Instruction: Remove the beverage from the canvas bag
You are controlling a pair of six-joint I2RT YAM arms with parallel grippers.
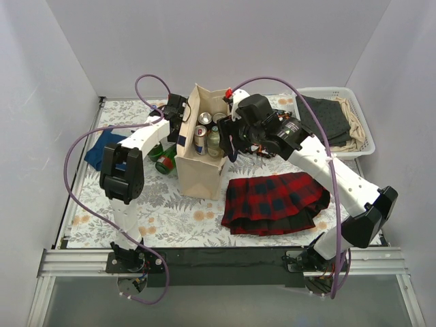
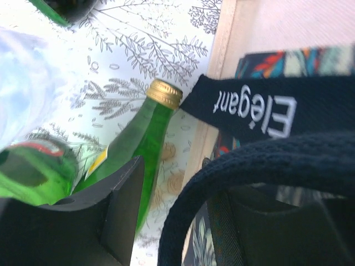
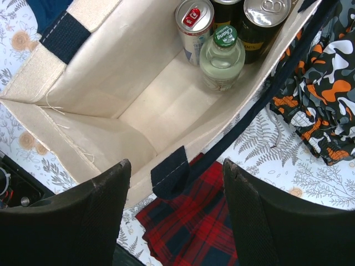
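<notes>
The cream canvas bag (image 1: 199, 178) stands upright with its mouth open. Inside, cans and a green-capped glass bottle (image 3: 222, 58) are grouped toward one end, the other end being empty. At the bag's left wall is my left gripper, its fingers apart; the navy handle (image 2: 260, 154) arches across the right finger and runs down through the gap. My right gripper is open at the right wall, the navy handle's stitched base (image 3: 170, 173) showing between its fingers. Whether either gripper touches the handles I cannot tell.
Left of the bag lie a green bottle with a gold cap (image 2: 145, 130) and other bottles. A red plaid cloth (image 1: 269, 197) lies at front right, a camouflage cloth (image 3: 327, 91) beside the bag. A white basket (image 1: 368, 144) stands at back right. The front-left table is clear.
</notes>
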